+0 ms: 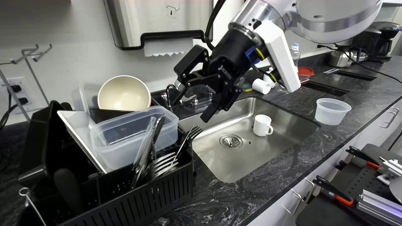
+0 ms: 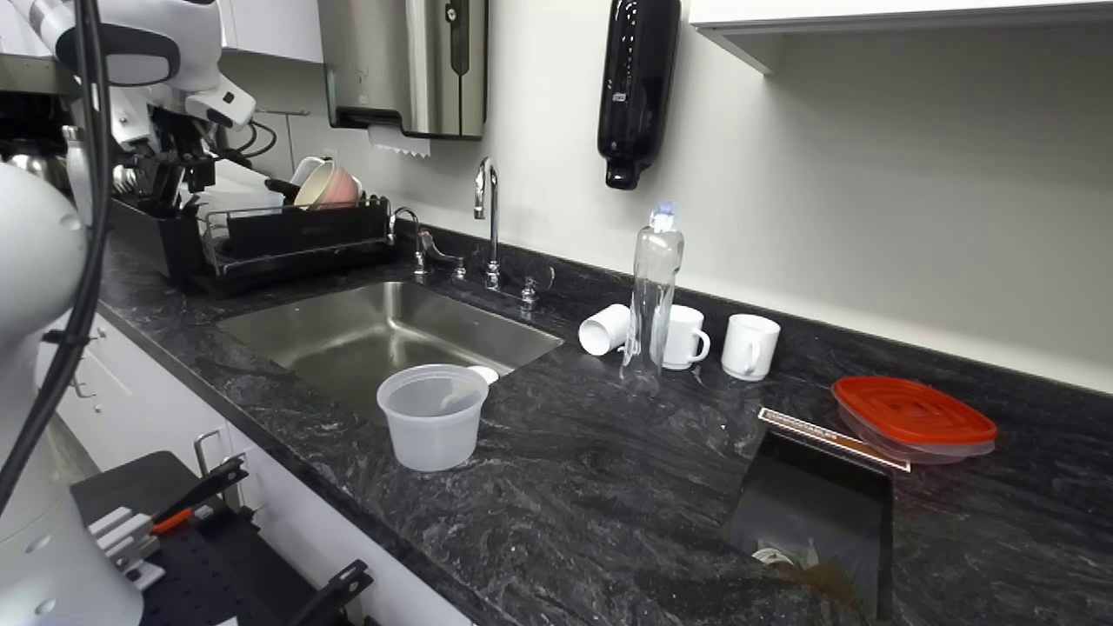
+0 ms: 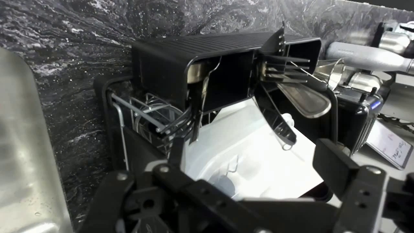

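My gripper (image 1: 193, 104) is open and empty, tilted in the air above the sink's left end, beside the dish rack. In the wrist view its two fingers (image 3: 334, 165) stand wide apart, with the rack below and beyond them. The black dish rack (image 1: 150, 203) holds a clear plastic container (image 1: 133, 126), a cream bowl (image 1: 124, 94), a white tray (image 1: 81, 135) and upright forks (image 1: 164, 165) and other utensils. A white mug (image 1: 262, 125) stands in the steel sink (image 1: 241, 162), right of the drain.
A translucent tub (image 2: 433, 417) sits on the counter by the sink's edge. Farther along are a clear bottle (image 2: 655, 292), white mugs (image 2: 749, 348) and a red-lidded container (image 2: 913, 412). The faucet (image 2: 490, 224) rises behind the sink. Counter space in front of the tub is clear.
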